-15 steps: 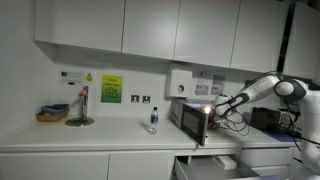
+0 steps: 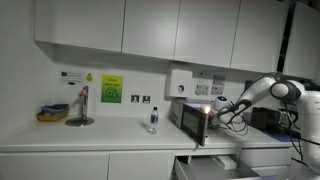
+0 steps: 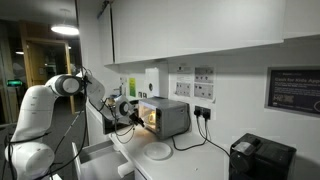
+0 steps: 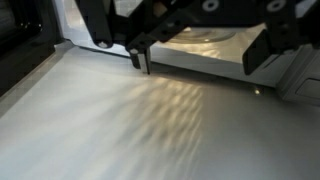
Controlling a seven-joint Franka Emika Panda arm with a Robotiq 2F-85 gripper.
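Observation:
A microwave (image 3: 172, 118) stands on the counter with its door (image 2: 196, 124) swung open and a warm light inside. My gripper (image 3: 133, 117) is at the microwave's open front. In the wrist view the gripper is open, its dark fingers (image 4: 138, 48) set wide apart. Nothing is held between them. Beyond them shows a pale, lit interior with a round glassy shape (image 4: 215, 45), partly hidden by the gripper. Below lies a smooth grey surface (image 4: 150, 125) with streaks of light.
A white plate (image 3: 157, 151) lies on the counter beside the microwave, and a black appliance (image 3: 260, 160) is farther along. Below the counter a drawer (image 2: 222, 162) is pulled out. A bottle (image 2: 154, 118) and tap (image 2: 84, 103) are on the left.
The arm has shifted slightly near the microwave opening. The microwave door, bottle and drawer have stayed where they were.

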